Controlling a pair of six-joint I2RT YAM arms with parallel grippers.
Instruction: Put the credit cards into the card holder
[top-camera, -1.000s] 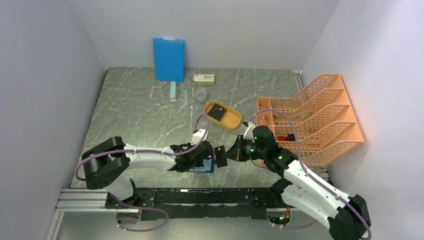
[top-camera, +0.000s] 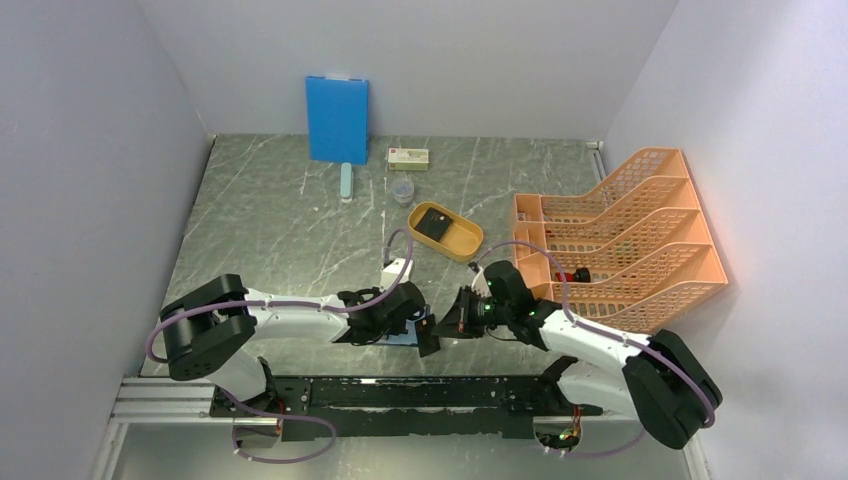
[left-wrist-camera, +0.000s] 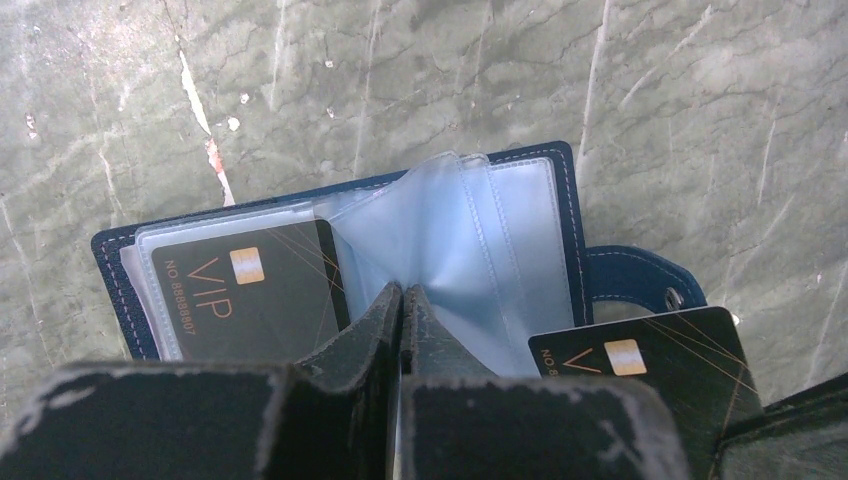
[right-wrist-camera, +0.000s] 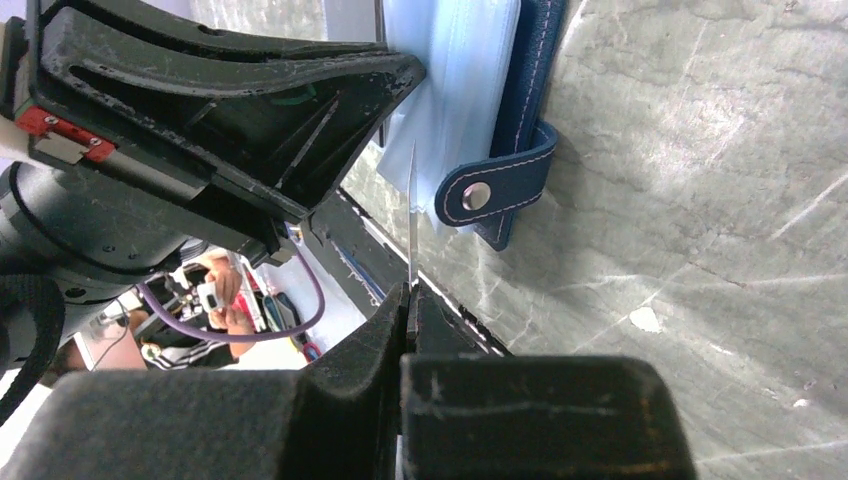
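The dark-blue card holder (left-wrist-camera: 118, 255) lies open on the table, with a black VIP card (left-wrist-camera: 245, 290) inside its left clear sleeve. My left gripper is shut on the right clear sleeve (left-wrist-camera: 440, 225), which puckers up around the fingertips. In the right wrist view this left gripper's finger (right-wrist-camera: 340, 95) presses against the pale sleeve. A second black card (left-wrist-camera: 665, 350) is pinched by my right gripper, its edge overlapping the sleeve's right side. It shows edge-on in the right wrist view, so whether its edge is inside the sleeve cannot be told.
The holder's snap strap (left-wrist-camera: 635, 275) sticks out at its right, beneath the held card. Farther back sits a yellow tray (top-camera: 466, 238) with a black item (top-camera: 433, 224). An orange rack (top-camera: 640, 240) stands at the right. Open table lies at the far left.
My right gripper has carried its card leftward and slightly toward the front, bringing it close beside my left gripper and over the holder's edge. The left arm has barely moved.
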